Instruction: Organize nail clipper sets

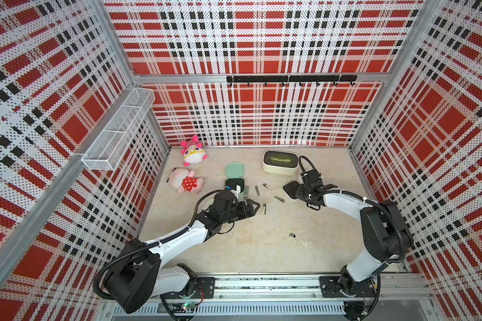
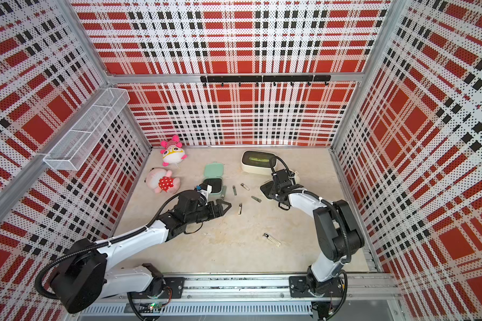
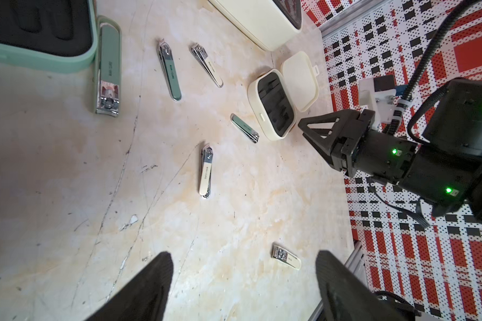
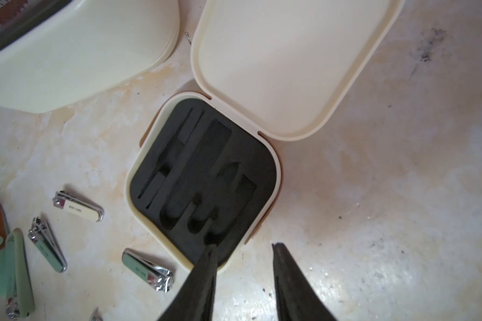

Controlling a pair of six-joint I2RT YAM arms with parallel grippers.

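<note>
An open cream case (image 4: 202, 176) with empty dark foam slots has my right gripper over its front edge, fingers apart. The open mint case (image 2: 213, 171) stands left of centre, a green clipper (image 3: 108, 69) beside it. Several green and cream clippers lie loose between the cases, including a green one (image 4: 144, 267) by the cream case. A cream clipper (image 1: 298, 239) lies near the front. My left gripper hangs over the table, fingers apart, right of the mint case.
A cream box (image 1: 280, 163) stands at the back. Two plush toys (image 1: 193, 151) (image 1: 185, 182) sit at the left. The front and right of the table are mostly clear.
</note>
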